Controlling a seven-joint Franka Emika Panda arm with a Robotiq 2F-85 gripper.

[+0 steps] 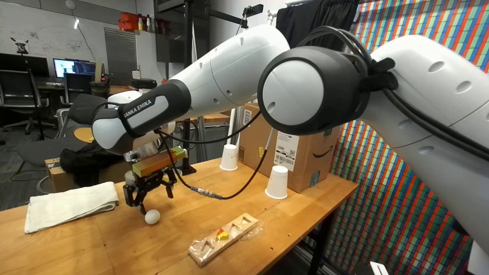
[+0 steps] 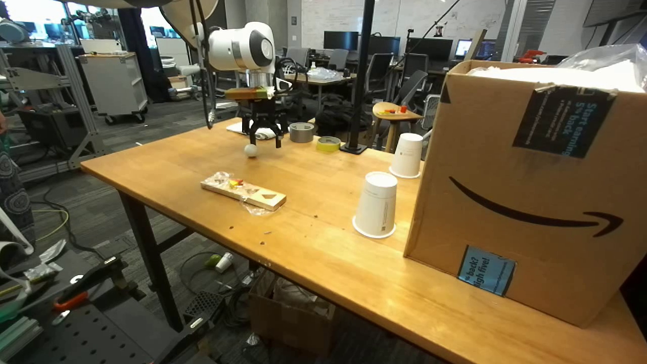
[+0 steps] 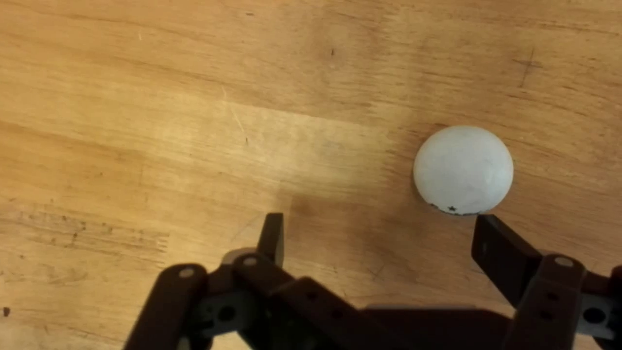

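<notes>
A white ball (image 3: 463,169) rests on the wooden table, just ahead of one fingertip in the wrist view. My gripper is open over the table, its two black fingers wide apart and only bare wood showing between them. In exterior view 1 the ball (image 1: 152,217) lies close beside the nearer finger of the gripper (image 1: 157,201); whether they touch cannot be told. From exterior view 2, the ball (image 2: 250,150) appears below the left finger of the gripper (image 2: 267,143).
A wooden shape tray (image 1: 224,238) in clear wrap lies nearer the front. A folded white towel (image 1: 71,206) is left of the gripper. Two upside-down white cups (image 2: 376,205) and a large cardboard box (image 2: 515,200) stand across the table. Tape rolls (image 2: 301,132) sit behind the gripper.
</notes>
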